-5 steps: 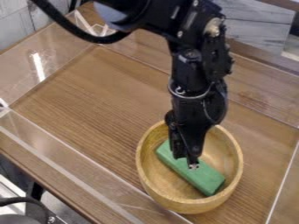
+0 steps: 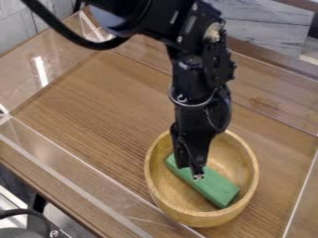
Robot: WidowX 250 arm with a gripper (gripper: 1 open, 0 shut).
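Observation:
A tan round bowl sits at the lower middle of the wooden surface, holding a green rectangular block that lies along its bottom. The black gripper reaches down over the bowl's back part, its tips at or just above the block's upper end, which they partly hide. The gripper looks shut, with nothing visible between its fingers; whether it touches the block is unclear.
The wooden surface is clear to the left and right of the bowl. A tiled wall and grey boards are at the back. A black cable crosses the top left, another the lower left corner.
The gripper has shifted slightly over the bowl and its head has turned a little. The bowl and block look about where they were.

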